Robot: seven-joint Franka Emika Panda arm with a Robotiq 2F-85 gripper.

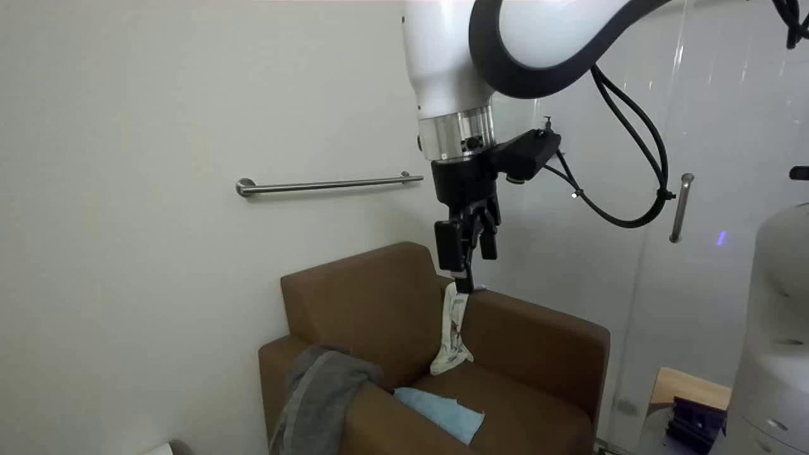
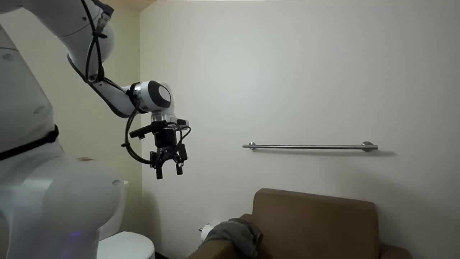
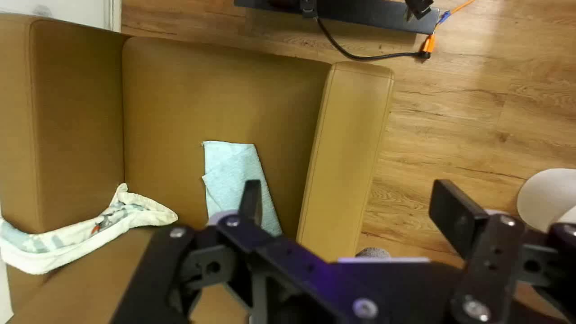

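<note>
My gripper is open in the wrist view, its two fingers wide apart with nothing between them. It points down and hangs in the air above the brown armchair (image 1: 531, 326). On the seat lies a light blue cloth (image 3: 232, 167), part of it hidden behind one finger in the wrist view. A white patterned cloth (image 3: 89, 232) drapes over an armrest and down onto the seat. Over the other armrest hangs a grey towel (image 1: 326, 394); in the wrist view only a bit of grey shows by the gripper's body.
A metal towel bar (image 2: 308, 146) is fixed to the wall above the chair and holds nothing. A toilet (image 2: 127, 246) and a paper roll (image 2: 206, 231) stand to the chair's side. Wooden floor (image 3: 475, 119) lies bare beside it, with a black cable (image 3: 372, 56) near the chair's front.
</note>
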